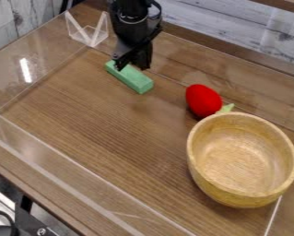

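Note:
My black gripper (127,57) reaches down from the top centre of the camera view, its tips low at the upper left end of a green rectangular block (135,79) lying flat on the wooden table. Its fingers look close together, with nothing visible between them; whether the tips touch the block is too small to tell.
A red object with a green part (202,98) lies right of the block. A large yellow bowl (241,184) fills the lower right. A clear plastic container (85,29) stands at the upper left. The middle and lower left of the wooden table (99,147) are clear.

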